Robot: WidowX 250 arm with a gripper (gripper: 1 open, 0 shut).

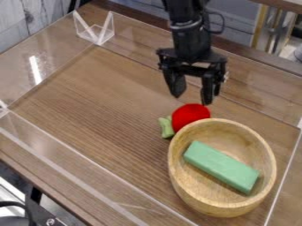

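Note:
My black gripper [192, 88] hangs in the upper middle of the camera view, open with nothing between its fingers, above a red object [190, 116] with a light green part at its left, lying on the wooden surface. Just right and below is a wide tan bowl [186, 190] holding a green block [221, 166].
The wooden table [83, 124] is clear on the left and middle. A white wire-like object [94, 26] stands at the far top left. A dark object shows at the bottom left edge.

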